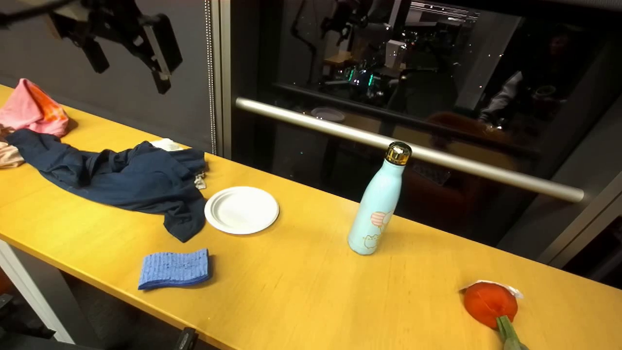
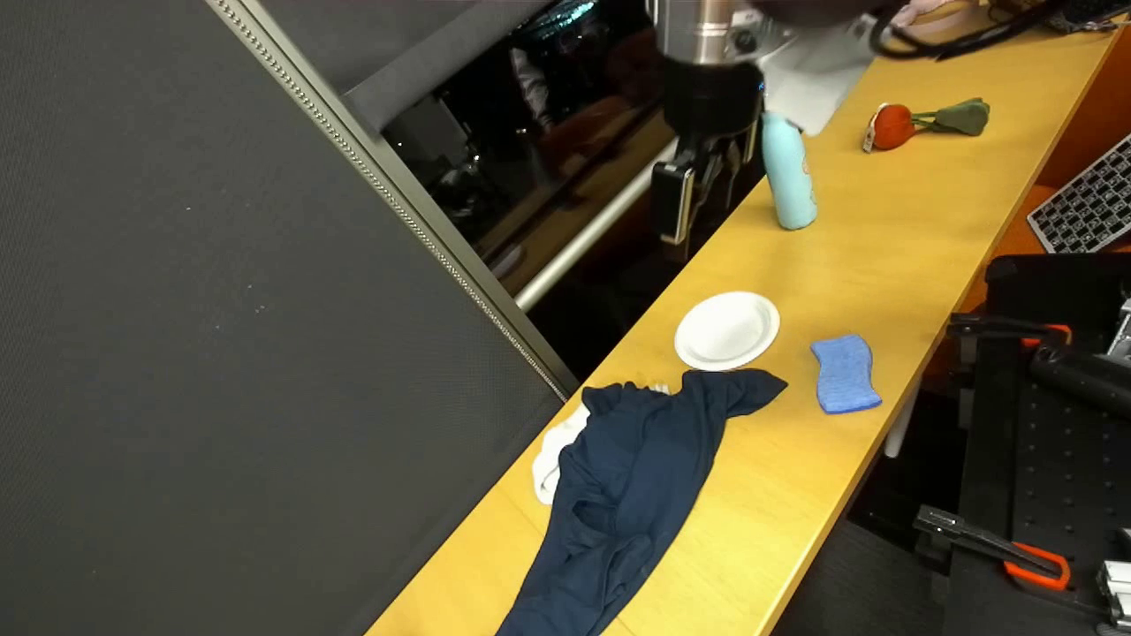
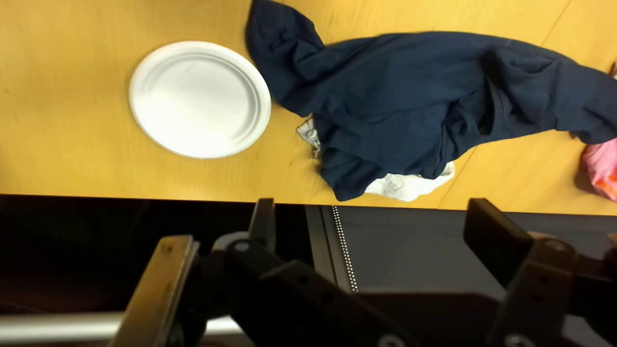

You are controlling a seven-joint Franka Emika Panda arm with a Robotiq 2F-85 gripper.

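Note:
My gripper is open and empty, its two dark fingers wide apart in the wrist view. In exterior view 1 the gripper (image 1: 131,78) hangs high at the upper left, well above the table and clear of everything on it. Below lies a crumpled dark navy cloth (image 1: 137,175), with bits of white material (image 3: 408,186) showing from under its edge. Beside the cloth sits an empty white plate (image 1: 242,210). A folded blue cloth (image 1: 175,268) rests by the table's front edge.
A light blue bottle (image 1: 376,207) with a gold cap stands upright right of the plate. Farther right lies a red vegetable-like object (image 1: 491,304) with a green stem. Pink fabric (image 1: 35,111) is heaped at the far left. Bare table (image 1: 303,280) lies between plate and front edge.

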